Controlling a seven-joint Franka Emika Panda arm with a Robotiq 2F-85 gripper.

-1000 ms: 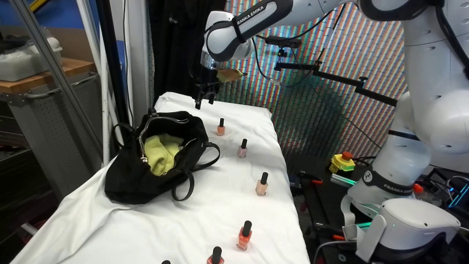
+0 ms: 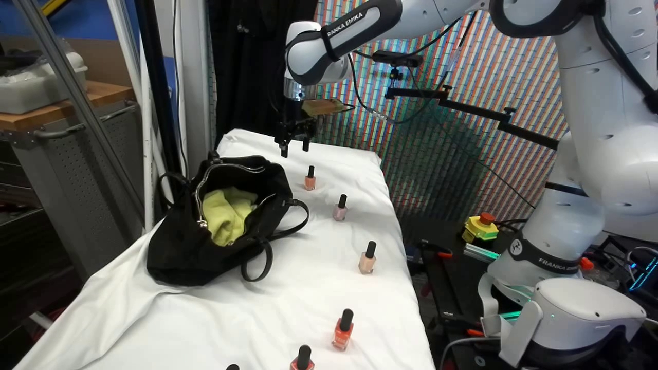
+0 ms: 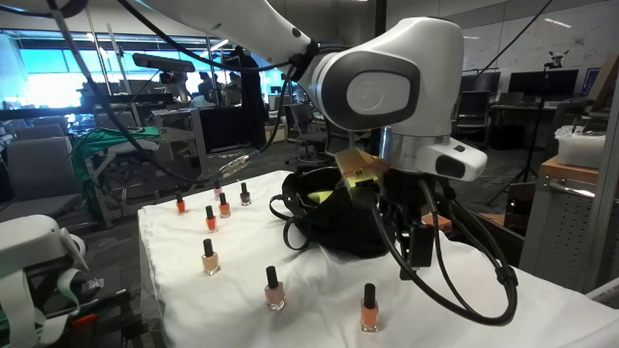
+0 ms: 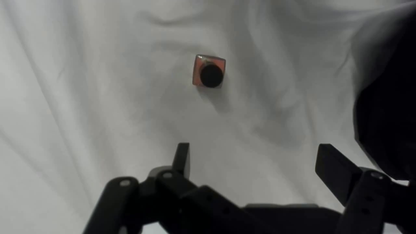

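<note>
My gripper [image 2: 294,148] is open with nothing between its fingers, held above the far end of the white-covered table. In the wrist view the gap of the gripper lies over bare cloth, below an orange nail polish bottle [image 4: 209,71] seen from above by its black cap. That same orange bottle [image 2: 310,179] stands upright near the far end in exterior view 1, apart from the gripper. A black bag [image 2: 179,246] sits gaping on the table, with a yellow-green cloth [image 2: 225,213] inside.
Other upright bottles form a loose line: a pinkish one [image 3: 275,296], a beige one [image 3: 211,263], and several red, pink and dark ones beyond. The bag's strap loops [image 2: 266,262] spread toward this line. Open cloth lies between bag and bottles.
The gripper has shifted slightly to the right in exterior view 1, closer to the orange bottle, and its fingers appear at a different angle. Bag and bottles have not moved.
</note>
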